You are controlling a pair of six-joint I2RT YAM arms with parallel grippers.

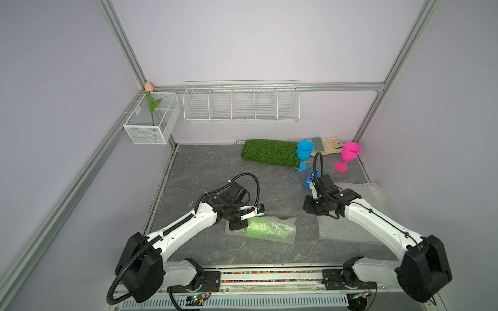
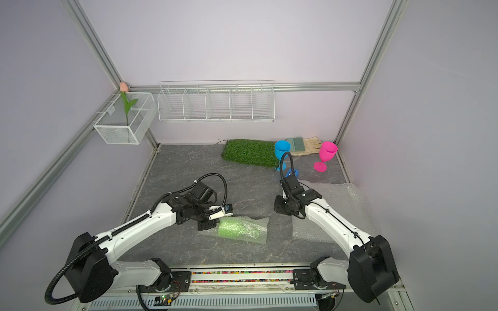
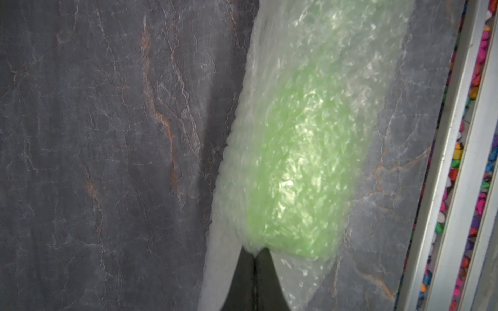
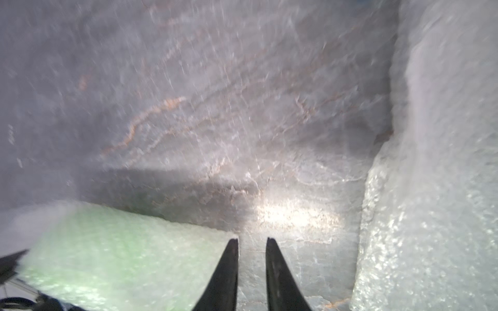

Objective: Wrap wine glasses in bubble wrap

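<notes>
A green glass rolled in bubble wrap (image 3: 301,171) lies at the front centre. My left gripper is shut at its near end, over the wrap; whether it pinches any is unclear. My right gripper is part open and empty, between that roll and a flat bubble-wrap sheet (image 4: 441,171) on the right. A blue wine glass (image 1: 304,149) and a pink wine glass (image 1: 349,150) stand upright at the back right.
A grass mat (image 1: 267,153), gloves (image 1: 329,145) and a small blue item (image 1: 308,180) are at the back. Wire baskets (image 1: 241,103) hang on the walls. The left tabletop (image 1: 192,165) is clear.
</notes>
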